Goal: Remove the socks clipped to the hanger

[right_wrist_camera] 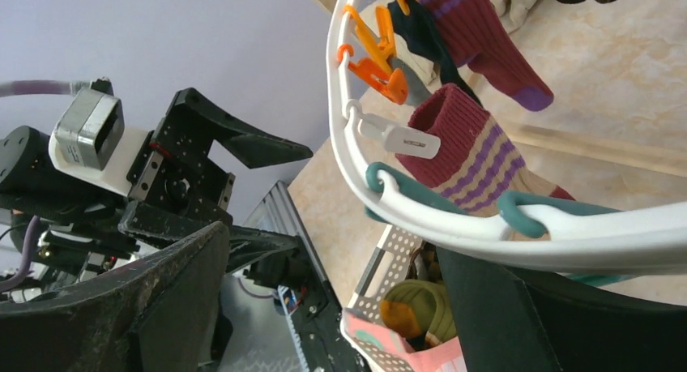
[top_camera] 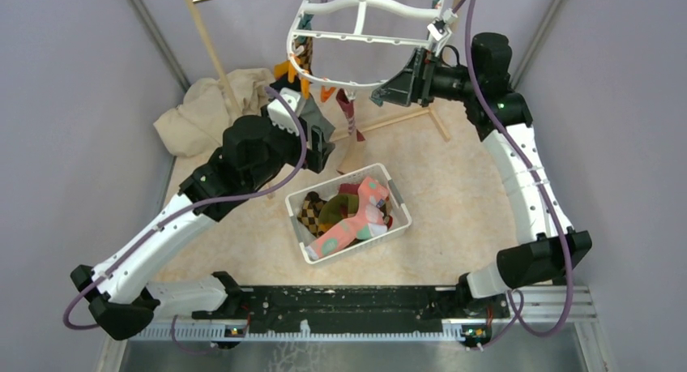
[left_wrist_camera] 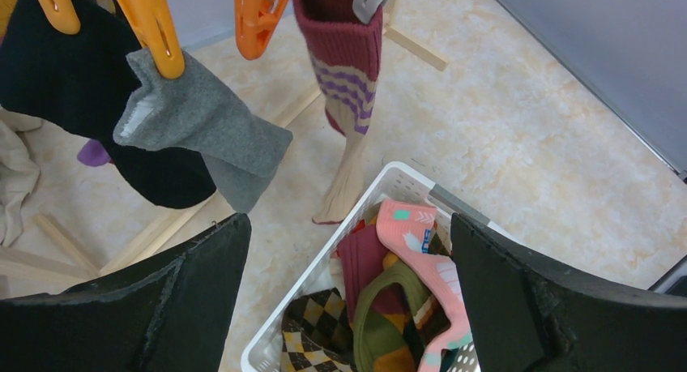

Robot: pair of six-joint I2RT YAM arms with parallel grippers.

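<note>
The white clip hanger (top_camera: 356,38) hangs at top centre. Socks hang from its clips: a maroon striped sock (left_wrist_camera: 339,40) on a white clip (right_wrist_camera: 405,141), and grey (left_wrist_camera: 194,121) and black (left_wrist_camera: 57,72) socks near orange clips (left_wrist_camera: 162,32). My left gripper stands open, empty, below and left of the hanger, facing these socks. My right gripper is open at the hanger's right front, its fingers just under the white rim beside teal clips (right_wrist_camera: 417,194); nothing is clearly held between them.
A white basket (top_camera: 391,236) of loose socks sits on the floor beneath. A wooden stand (top_camera: 206,48) and beige cloth (top_camera: 190,125) are at the back left. Walls bound both sides; the floor right of the basket is clear.
</note>
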